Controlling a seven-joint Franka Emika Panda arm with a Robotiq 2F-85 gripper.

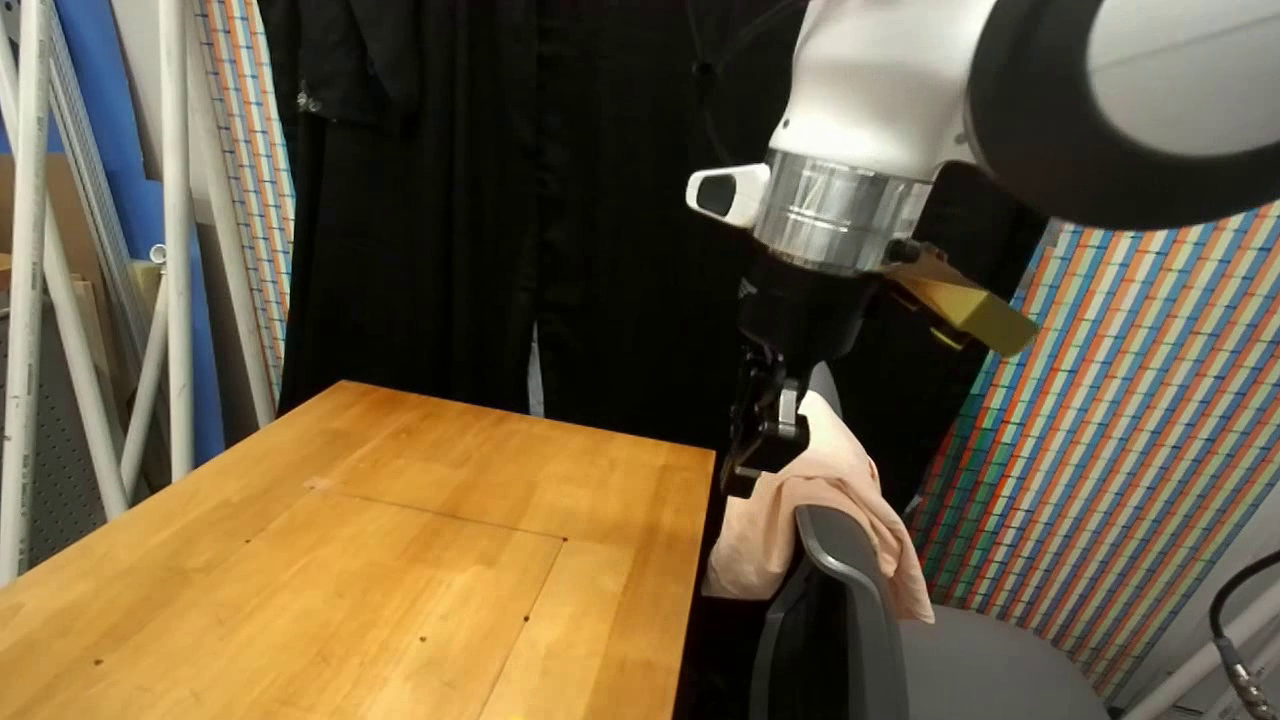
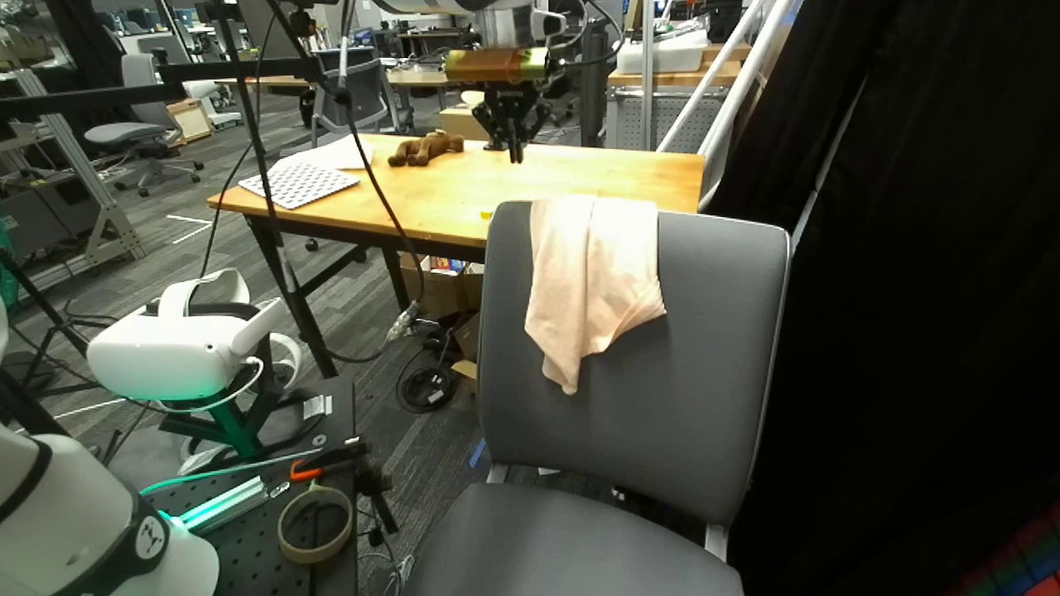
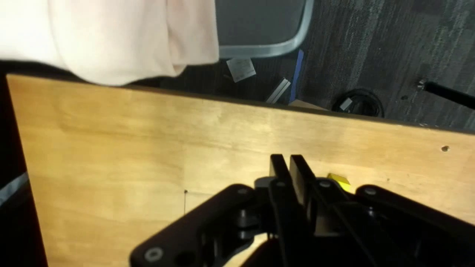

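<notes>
A pale pink cloth hangs over the top of the grey chair backrest. In the wrist view the cloth drapes at the upper left, well apart from my fingers. My gripper is slightly open, a narrow gap between its fingers and nothing in it. Seen from exterior view 1, the gripper hangs beside the table's edge, in front of the cloth in that view. A small yellow object lies on the wooden table, partly hidden behind a finger linkage.
Most of the near tabletop is bare. A brown plush toy and a white keyboard-like panel sit toward the table's other end. Between table and chair is a gap down to the floor. Black curtain hangs behind.
</notes>
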